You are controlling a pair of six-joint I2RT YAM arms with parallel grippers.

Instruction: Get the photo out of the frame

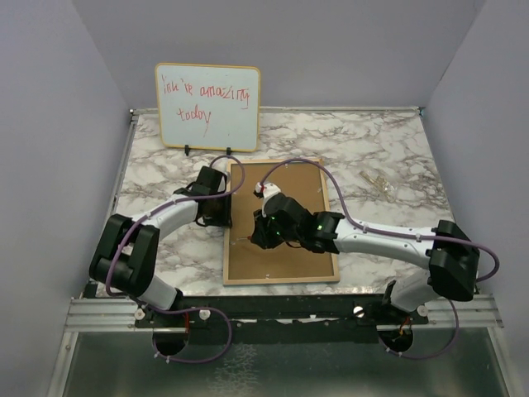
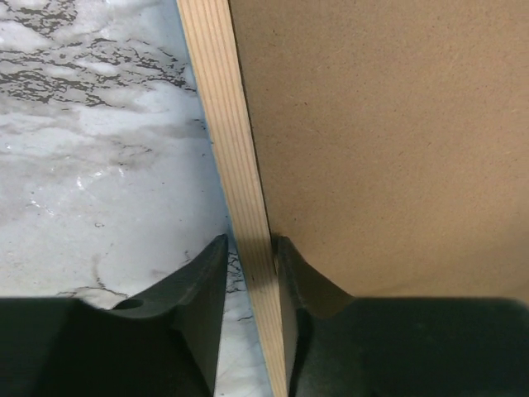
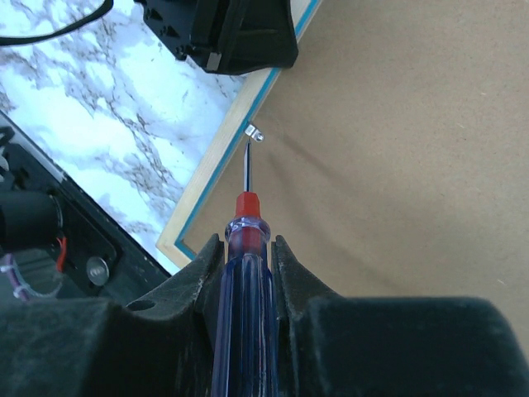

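Observation:
The wooden picture frame [image 1: 281,281] lies back-up on the marble table, its brown backing board [image 1: 285,186] inside the rim. My left gripper straddles the left rim [image 2: 234,157], one finger on either side; its fingers are part open, with a slim gap showing by the outer finger. A screwdriver with a red and clear handle [image 3: 246,294] is held shut in my right gripper. Its thin tip points at a small metal tab [image 3: 254,132] on the left rim's inner edge, very near it; contact cannot be made out. Any photo is hidden.
Behind the frame stands a whiteboard [image 1: 208,107] with red writing. Something small and clear [image 1: 380,184] lies on the right of the table. In the right wrist view the left gripper's body is close beyond the screwdriver tip. The table's right side is otherwise free.

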